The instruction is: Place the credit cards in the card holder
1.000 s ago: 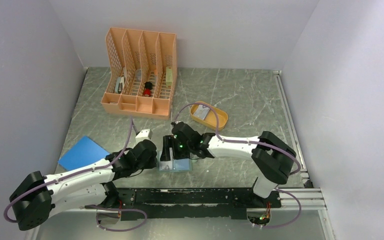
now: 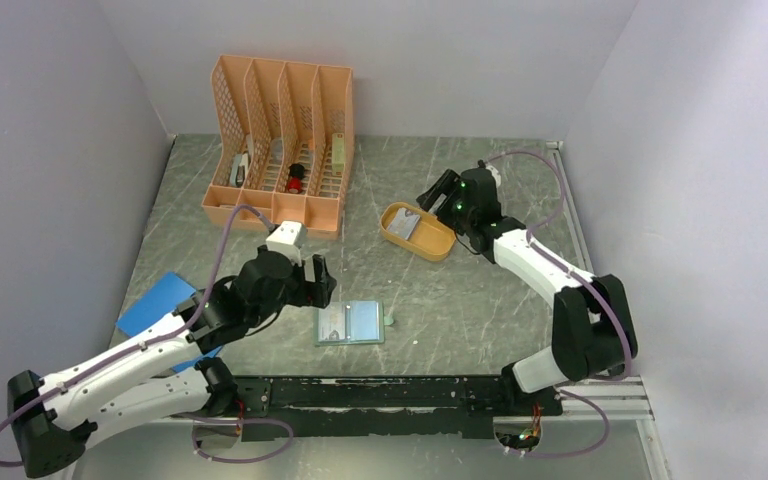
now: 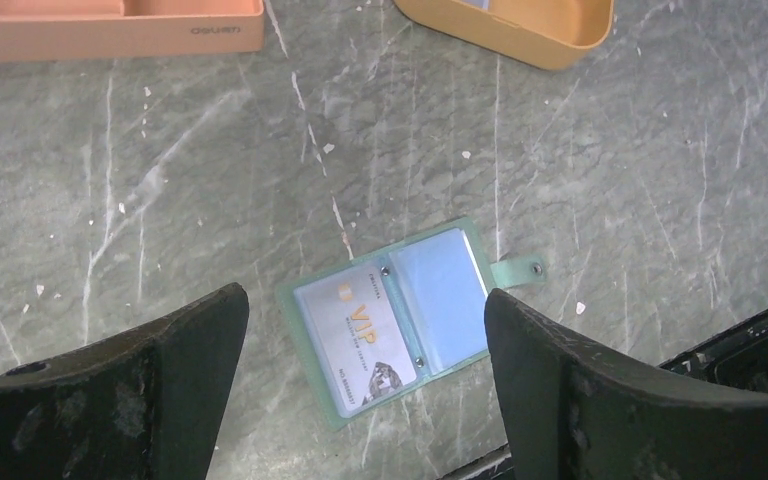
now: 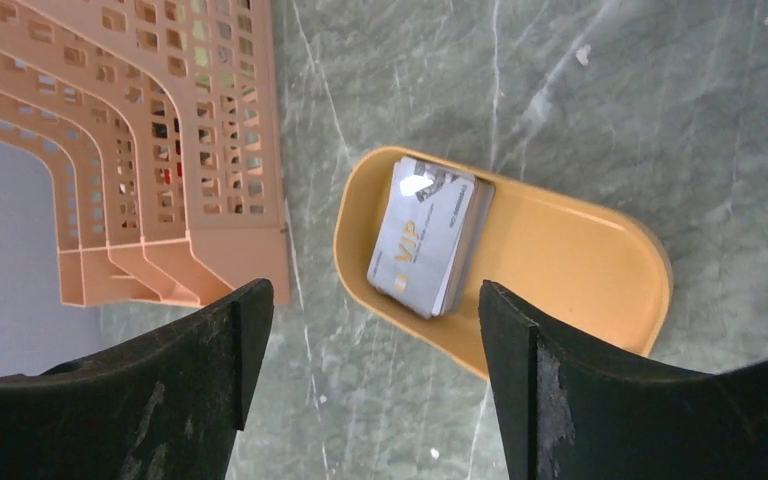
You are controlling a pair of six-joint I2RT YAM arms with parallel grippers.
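The green-edged card holder (image 2: 349,323) lies opened flat near the table's front. In its left side sits a VIP card (image 3: 358,335); the right pocket (image 3: 442,296) looks pale blue and shows no printed card. My left gripper (image 2: 316,282) hangs open above and behind the holder, nothing between its fingers. A stack of credit cards (image 4: 422,237) rests at one end of the yellow tray (image 4: 585,272), VIP print facing up. Over that tray is my right gripper, its fingers apart with a gap, empty and not touching the cards.
A peach divided rack (image 2: 285,145) with several small items stands at the back left. On the left of the table lies a blue sheet (image 2: 163,305), partly under the left arm. The right rear of the table is clear.
My right gripper has swung from over the card holder back and right to the tray. The left gripper has risen and moved slightly right, its fingers now spread wider.
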